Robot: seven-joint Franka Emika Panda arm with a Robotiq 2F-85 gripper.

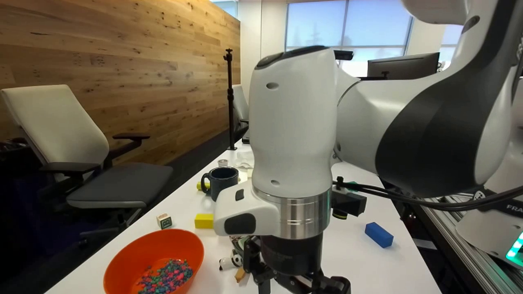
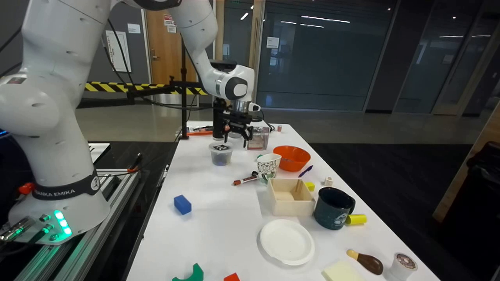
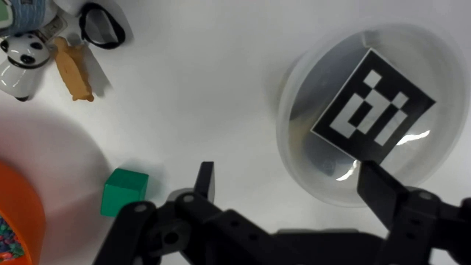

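Observation:
My gripper stands open above the white table, its fingers wide apart with nothing between them. In the wrist view a green block (image 3: 122, 190) lies to the left of the left finger. A clear lidded tub (image 3: 289, 150) with a black-and-white marker (image 3: 366, 112) on its lid is at the right, partly overlapped by the right finger. The orange bowl (image 3: 22, 194), holding small coloured pieces, shows at the left edge. In exterior view 2 the gripper (image 2: 238, 140) hangs over the far part of the table, behind the tub (image 2: 220, 154).
Near the bowl lie a panda figure (image 3: 24, 53), a brown figure (image 3: 73, 70) and a black-rimmed piece (image 3: 101, 27). A patterned cup (image 2: 268, 164), wooden box (image 2: 293, 208), dark mug (image 2: 330, 210) and plate (image 2: 286, 242) stand nearer the exterior view 2 camera. Around the blue block (image 2: 183, 204) the table is clear.

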